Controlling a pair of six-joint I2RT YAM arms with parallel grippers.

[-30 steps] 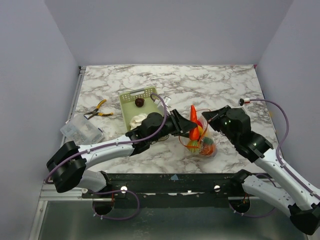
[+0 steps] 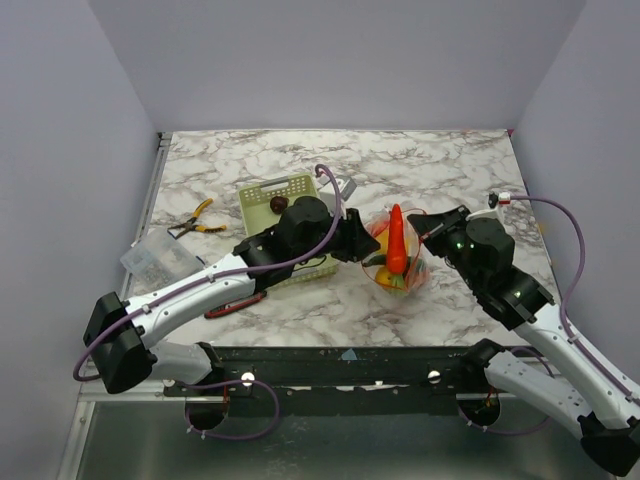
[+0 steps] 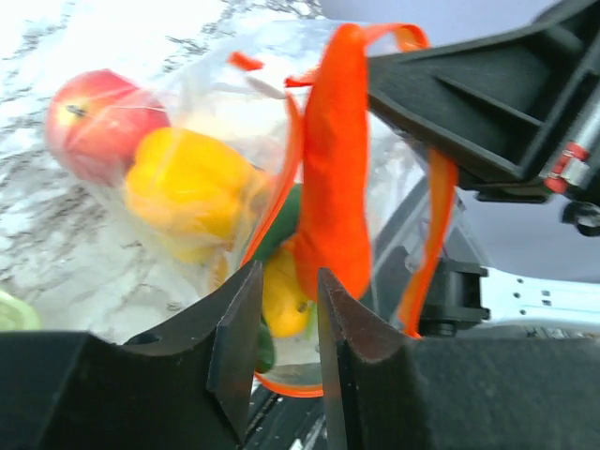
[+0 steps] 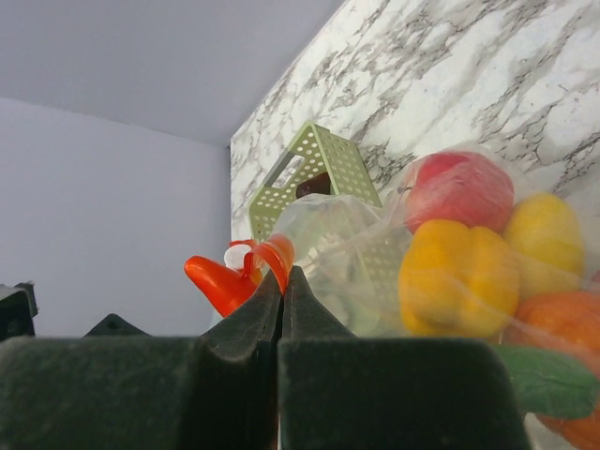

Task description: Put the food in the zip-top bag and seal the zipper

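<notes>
A clear zip-top bag with an orange zipper holds a red-orange elongated item point(image 2: 396, 240), a yellow pepper point(image 3: 187, 187) and other produce, including a red round item point(image 3: 98, 127). My left gripper point(image 2: 362, 242) is shut at the bag's left side; in the left wrist view its fingertips point(image 3: 291, 281) are by the orange rim, what lies between them unclear. My right gripper point(image 2: 428, 228) is shut on the bag's rim at the right, seen in the right wrist view at the orange zipper edge point(image 4: 281, 253).
A green basket point(image 2: 255, 206) with a dark item stands left of the bag. Pliers point(image 2: 195, 222), a clear container point(image 2: 160, 258) and a red-handled tool point(image 2: 235, 305) lie further left. The back of the table is clear.
The red-orange item has moved slightly right and sits within the bag. My left gripper has drawn back left from it; the right arm has shifted slightly rightward.
</notes>
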